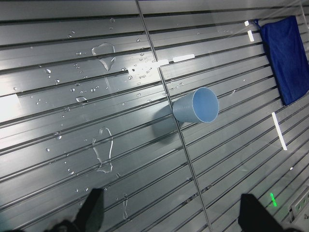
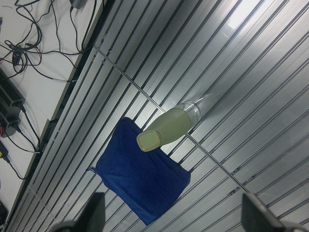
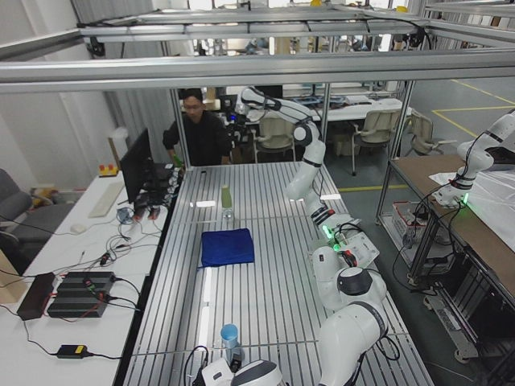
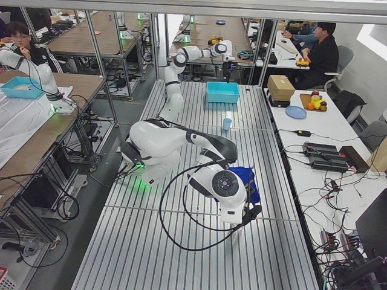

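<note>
A light blue cup [image 1: 203, 105] stands on the slatted metal table [image 1: 72, 145], beside water drops and small puddles in the left wrist view. My left gripper is above it, open, with nothing between its fingers. A green-topped clear bottle [image 2: 170, 124] stands by a folded blue cloth [image 2: 140, 174]. My right gripper hangs high above both, open and empty.
A turquoise bin [image 4: 222, 92] sits at one end of the table. A side desk [image 3: 96, 330] along the edge carries a monitor, cables and black boxes. Much of the table's middle is clear.
</note>
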